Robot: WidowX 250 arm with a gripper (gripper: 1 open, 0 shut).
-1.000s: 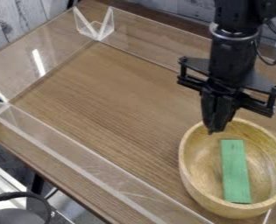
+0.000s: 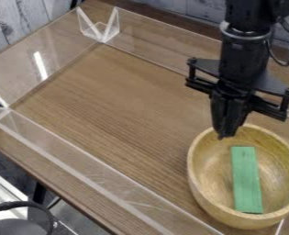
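My black gripper [image 2: 227,124] hangs at the right, pointing down just over the back rim of a beige round bowl [image 2: 208,188]. Its fingers look close together, with nothing visible between them. A green flat rectangular block [image 2: 246,179] lies inside the bowl.
The wooden tray floor [image 2: 110,119] is clear to the left and middle, with clear plastic walls along its edges. A white angular marking or piece [image 2: 100,27] is at the back left corner. A black cable [image 2: 18,211] lies outside at the lower left.
The gripper has shifted very slightly; the bowl and green block look unchanged.
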